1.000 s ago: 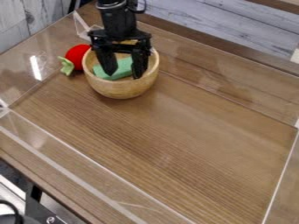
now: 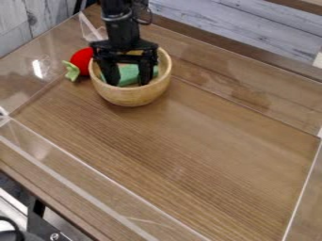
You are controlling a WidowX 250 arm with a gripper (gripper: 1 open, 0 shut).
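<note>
My black gripper (image 2: 126,58) reaches down into a light wooden bowl (image 2: 134,92) at the upper middle of the table, its fingers open over and around a green item (image 2: 127,72) inside. Whether the fingers touch that item is unclear. A red and green object (image 2: 78,62), looking like a vegetable, lies just left of the bowl, partly behind it.
The wooden table (image 2: 189,160) is clear to the right and in front. A pale rim borders it on the left and at the front, with a dark gap at the lower left.
My gripper has shifted slightly left and deeper into the bowl. The bowl and the red and green object look about where they were.
</note>
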